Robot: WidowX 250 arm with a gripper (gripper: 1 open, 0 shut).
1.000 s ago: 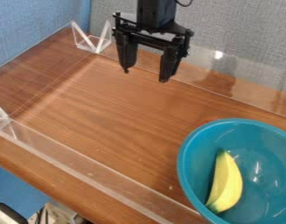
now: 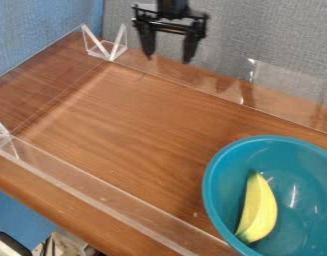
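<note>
My black gripper (image 2: 167, 40) hangs open at the top centre, over the back of the wooden table (image 2: 119, 135), with nothing visible between its fingers. A yellow banana (image 2: 258, 210) lies inside a large blue bowl (image 2: 314, 180) at the bottom right, well away from the gripper.
Clear low walls line the front and back of the table, with white corner brackets at the back left and at the left edge. The middle and left of the tabletop are empty. A grey wall stands behind, a blue padded one at the left.
My gripper has moved up and back, away from the viewer, and looks smaller now. The banana and bowl have not moved.
</note>
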